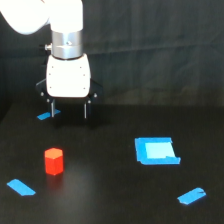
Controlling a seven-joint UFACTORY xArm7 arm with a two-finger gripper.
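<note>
A red block (pixel 54 161) rests by itself on the dark table at the left in the camera view. Behind and above it hangs my gripper (pixel 70 112), pointing down from the white arm. Its two dark fingers are spread wide, so it is open, and nothing shows between them. Clear space separates the fingers from the red block. To the right lies a blue-edged square (pixel 142 152) with a pale middle; nothing stands on it.
Strips of blue tape mark the table: one strip (pixel 20 187) front left, another strip (pixel 191 196) front right, and a third strip (pixel 45 116) near my gripper. Between the block and the blue-edged square the table is bare. A dark curtain (pixel 160 50) closes off the back.
</note>
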